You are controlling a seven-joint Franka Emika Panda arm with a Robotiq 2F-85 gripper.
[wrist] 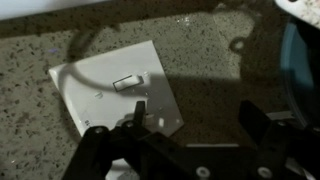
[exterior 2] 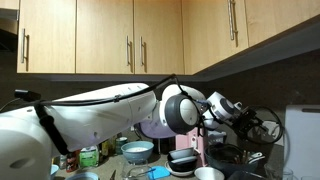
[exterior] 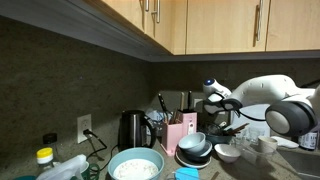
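Note:
In the wrist view my gripper stands open, its two dark fingers well apart and nothing seen held between them. Past the fingers lies a speckled stone surface [wrist: 210, 65] with a white square plate [wrist: 105, 83] on it, a small rectangle set in its face. The left finger overlaps part of that plate. In exterior view 1 the white wrist [exterior: 213, 90] is bent down at the back right, near the dark backsplash. Exterior view 2 has the gripper [exterior 2: 247, 125] beside the backsplash, its fingertips too small to make out.
Stacked bowls [exterior: 194, 147] and a pink utensil holder [exterior: 178, 131] stand left of the gripper, with a black kettle [exterior: 133, 130] farther left. A pale blue bowl [exterior: 135, 165] is in front. Wooden cabinets [exterior 2: 160, 40] hang overhead. A dark blue-green curved edge [wrist: 296, 65] shows at right.

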